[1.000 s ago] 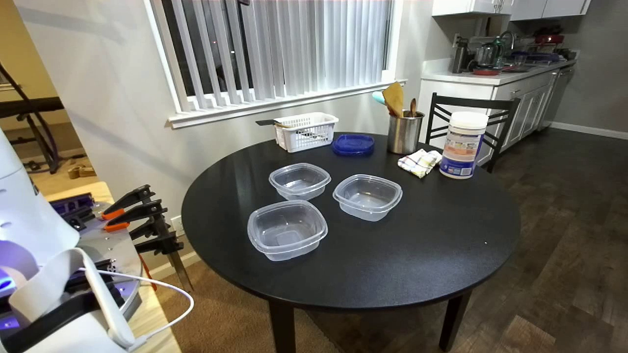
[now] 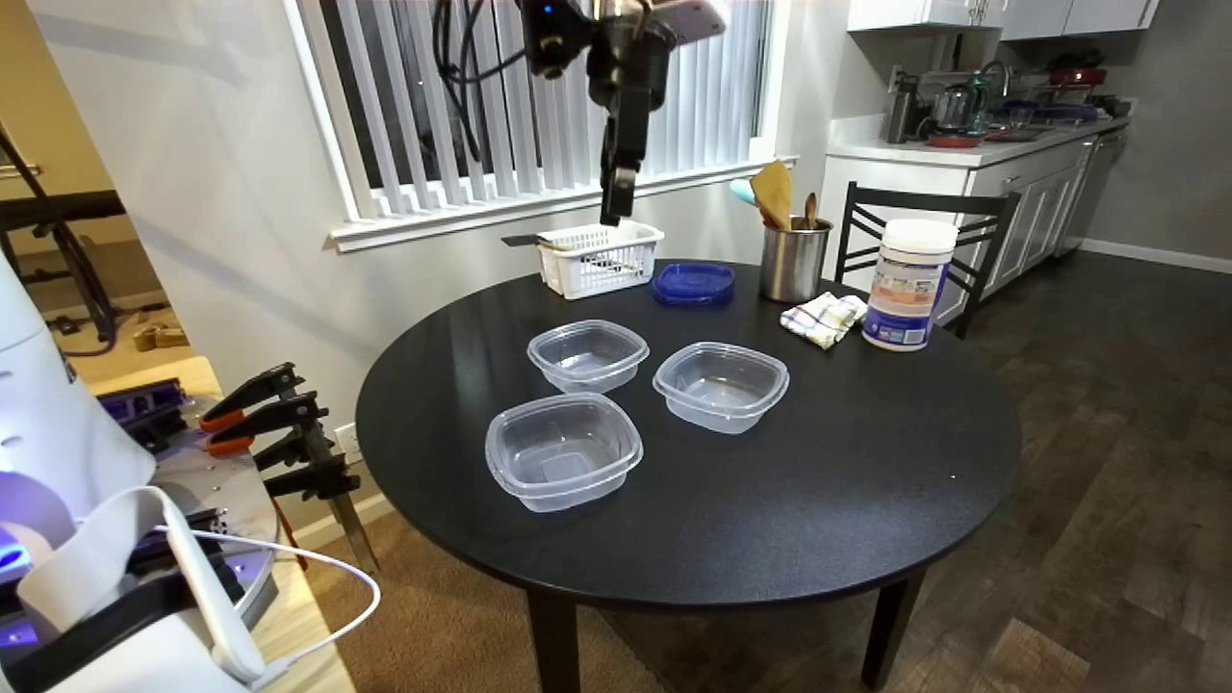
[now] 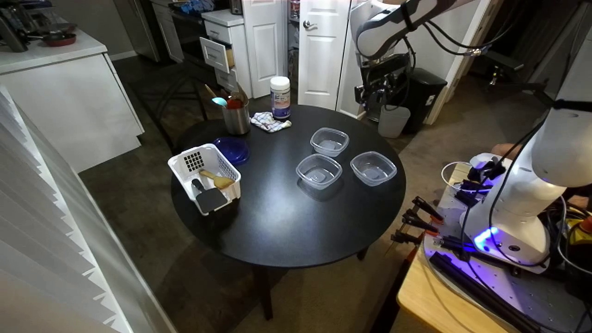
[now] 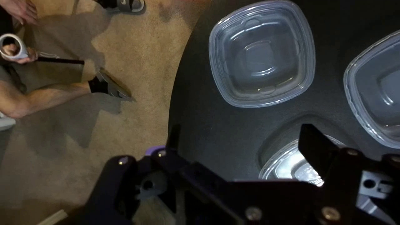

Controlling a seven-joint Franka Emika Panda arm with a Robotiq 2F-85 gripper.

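Note:
Three clear, empty plastic containers stand on the round black table: a near-left container (image 2: 563, 452), a back container (image 2: 589, 354) and a right container (image 2: 722, 387). My gripper (image 2: 615, 214) hangs in the air, pointing down, well above the containers. From the other side it is near the top right. In the wrist view its fingers (image 4: 315, 148) are spread wide with nothing between them. One container (image 4: 261, 54) lies past the fingers, a second (image 4: 382, 92) shows at the right edge, and a third (image 4: 292, 165) is partly hidden behind the gripper.
At the table's far side are a white basket (image 3: 230, 169) with utensils, blue lids (image 2: 693, 284), a steel utensil pot (image 2: 794, 264), a checked cloth (image 2: 823, 320) and a white-lidded tub (image 2: 907, 289). The table's front is bare. A person's leg (image 4: 56, 95) shows beyond its edge.
In exterior view 1 my arm and gripper have come into the picture from above. The containers and other things on the table have not moved.

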